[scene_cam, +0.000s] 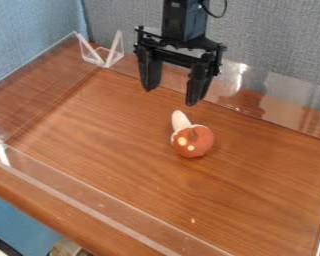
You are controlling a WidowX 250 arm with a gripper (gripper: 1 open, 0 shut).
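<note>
My black gripper [174, 76] hangs open over the back middle of the wooden table, its two fingers wide apart with nothing between them. Below it and slightly to the right, a small round orange-red toy [194, 142] with pale spots and a white elongated part pointing up rests on the table, apart from the gripper.
A clear plastic V-shaped piece [103, 52] stands at the back left. Clear plastic walls [123, 215] border the wooden table [109, 140], whose surface is otherwise largely free.
</note>
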